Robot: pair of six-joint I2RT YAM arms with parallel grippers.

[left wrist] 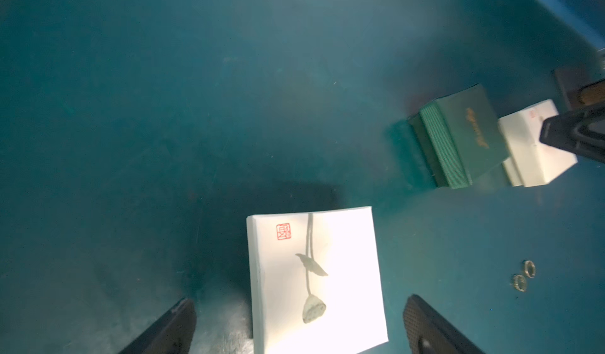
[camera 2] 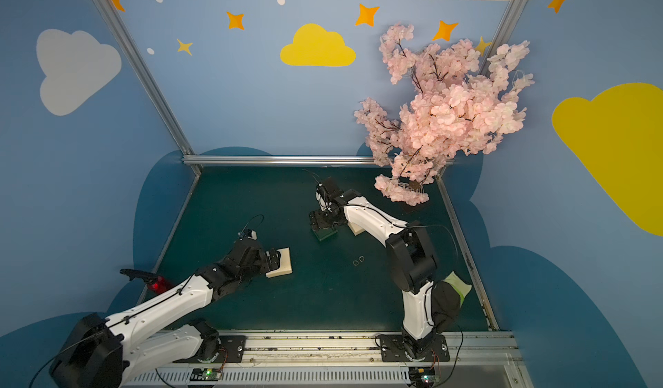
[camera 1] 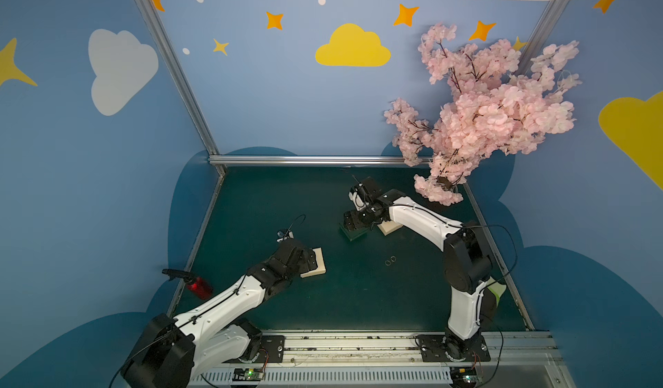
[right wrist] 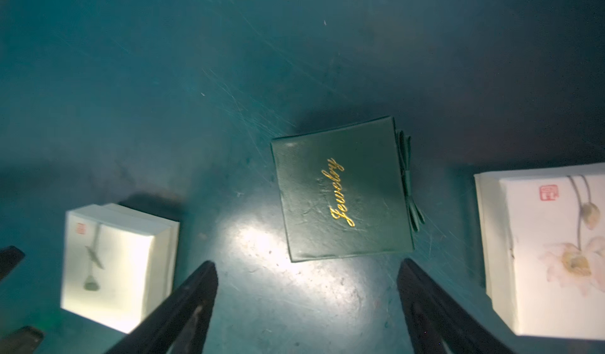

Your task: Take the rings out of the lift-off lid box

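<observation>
Two small rings [left wrist: 528, 268] lie loose on the table, right of a white box [left wrist: 315, 272] with a lotus print. My left gripper is open above that box. In the right wrist view a green Jewelry box [right wrist: 340, 193] sits beneath my right gripper, whose fingers stand apart with nothing between them. Another white box [right wrist: 554, 247] with a pink flower lies to the green box's right; the first white box shows small at the left. Whether anything is inside the boxes cannot be seen.
A blossom branch [camera 1: 483, 118] stands at the back right. A red spray bottle [camera 1: 199, 285] is at the left edge, a green-and-dark object [camera 2: 455, 284] at the right front. The table [camera 1: 269, 194] is clear at back left and front middle.
</observation>
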